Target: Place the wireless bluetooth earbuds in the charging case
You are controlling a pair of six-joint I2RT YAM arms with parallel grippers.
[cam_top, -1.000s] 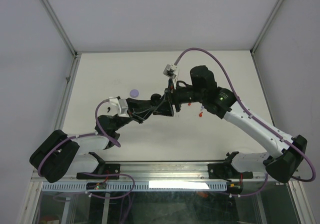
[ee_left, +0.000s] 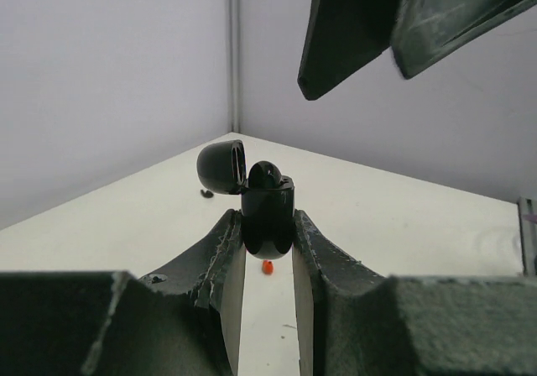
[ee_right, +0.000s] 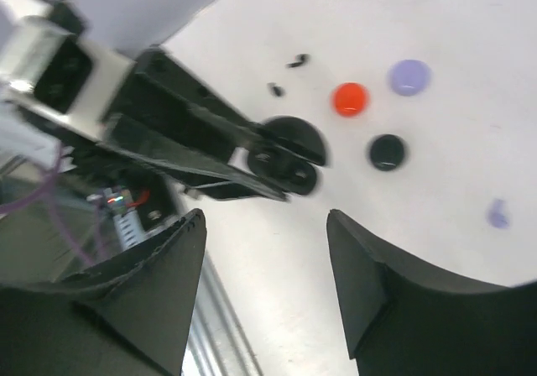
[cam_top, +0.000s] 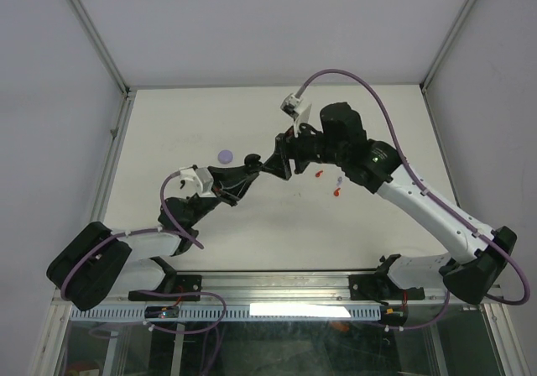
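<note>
In the left wrist view, my left gripper is shut on the black charging case (ee_left: 268, 212), whose lid (ee_left: 221, 166) is swung open to the left. A dark rounded piece, likely an earbud (ee_left: 265, 174), stands up from the case's top; how deep it sits I cannot tell. My right gripper is open, and nothing shows between its fingers. Its fingertips are near the case (ee_right: 285, 170), apart from it in the right wrist view. In the top view, the left gripper (cam_top: 239, 179) holds the case (cam_top: 252, 159) above the table, beside the right gripper (cam_top: 277, 169).
On the white table lie a purple disc (ee_right: 409, 76), an orange disc (ee_right: 350, 99), a black disc (ee_right: 387, 152) and small black pieces (ee_right: 299, 60). Small red pieces (cam_top: 336, 192) lie near the right arm. The table's back (cam_top: 193, 112) is clear.
The right gripper's fingers were overlapping the case and now stand clear of its body, turned differently. My left gripper and the case have shifted slightly left and toward the back.
</note>
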